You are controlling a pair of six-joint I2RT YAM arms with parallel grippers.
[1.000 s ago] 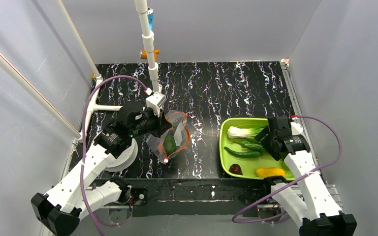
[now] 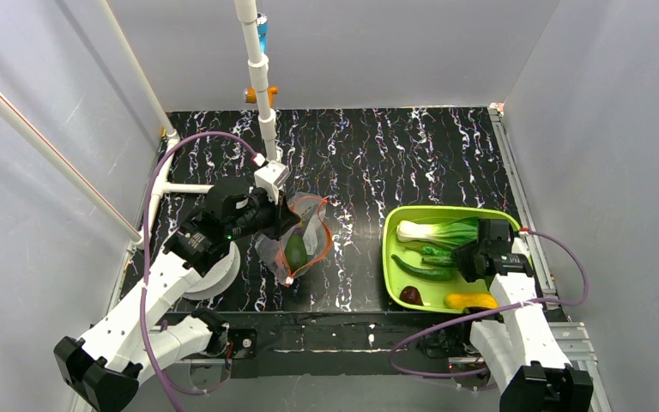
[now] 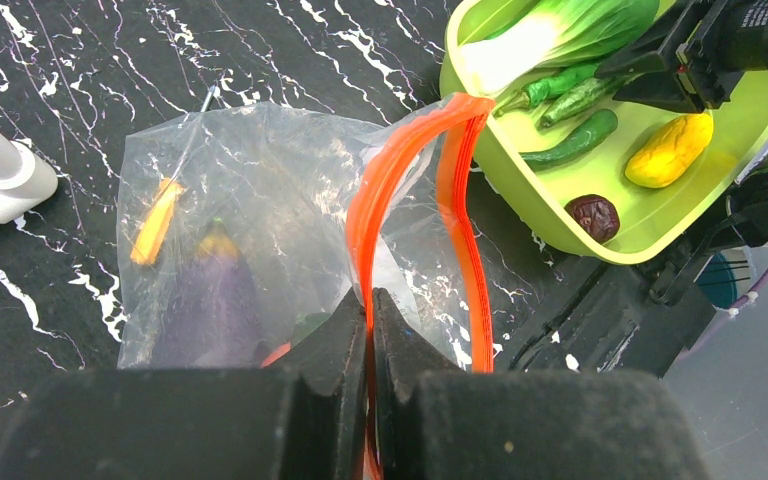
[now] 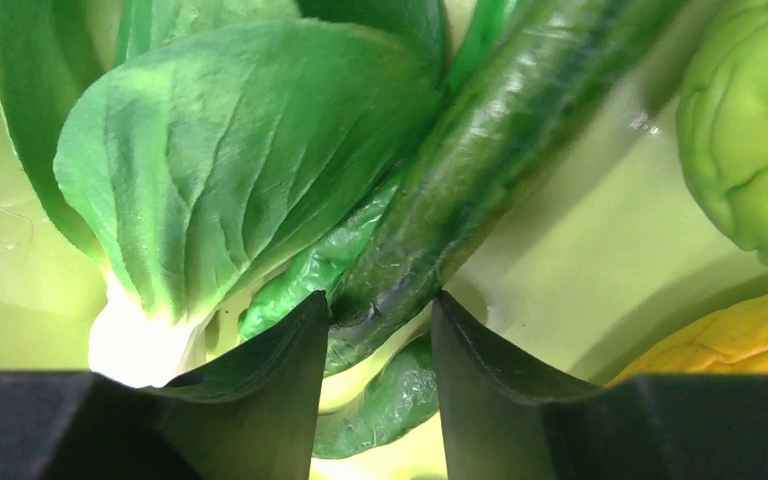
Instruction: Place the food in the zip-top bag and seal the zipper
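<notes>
A clear zip top bag [image 3: 290, 160] with an orange zipper rim [image 3: 472, 270] stands on the left of the counter, its mouth gaping. My left gripper is shut on one side of that rim. Inside the bag show an eggplant [image 3: 210, 305], a yellow piece [image 3: 157, 222] and a dark green item [image 2: 296, 251]. Over the green tray [image 2: 389, 283], my right gripper has its fingers closed against both sides of a dark green cucumber [image 4: 480, 150]. Under the cucumber lie a wrinkled green pepper [image 4: 310, 275] and another green vegetable [image 4: 385, 405].
The tray also holds bok choy [image 2: 425, 231], a yellow vegetable [image 2: 470, 300], a dark red item [image 2: 411, 295] and a light green vegetable [image 4: 750, 130]. Bare counter separates bag and tray. White pipes [image 2: 268, 129] rise behind the bag; white plates [image 2: 216, 279] sit under the left arm.
The right arm has shifted slightly, its gripper settling lower and toward the front of the tray. A green vegetable by it has moved a little. Left arm and bag look unchanged.
</notes>
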